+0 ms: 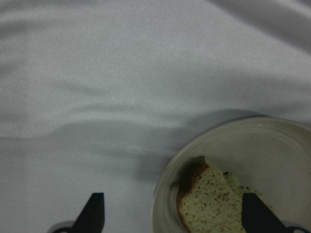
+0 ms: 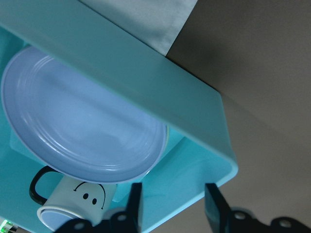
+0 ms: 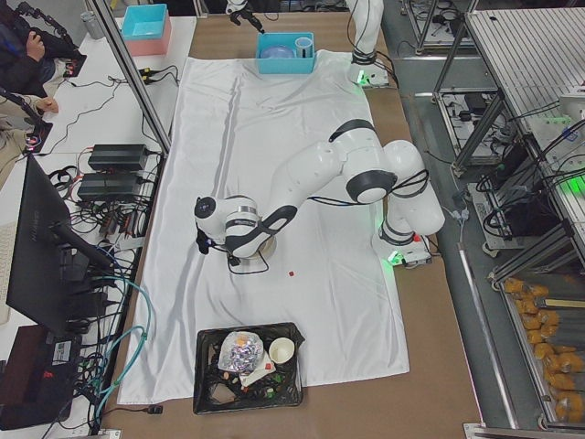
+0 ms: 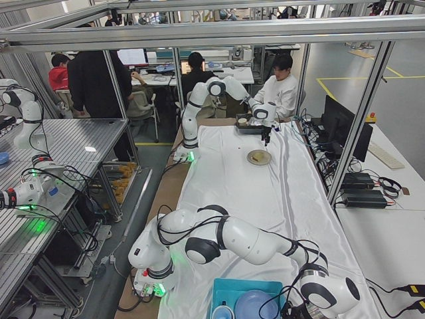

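A beige plate (image 1: 282, 155) with a speckled slice of bread (image 1: 209, 204) lies on the white cloth. My left gripper hovers low over it, open, its fingers at the plate's left and over the bread, nothing gripped. In the right wrist view a blue plate (image 2: 82, 116) lies in the turquoise bin (image 2: 184, 121), beside a white smiley mug (image 2: 73, 199). My right gripper is open at the bin's edge, above it, with nothing between its fingers.
A black crate (image 3: 297, 366) with a foil bundle, a cup and scraps sits at the cloth's near end in the camera left view. The cloth between plate and bin is clear. Monitor and cables line the left side.
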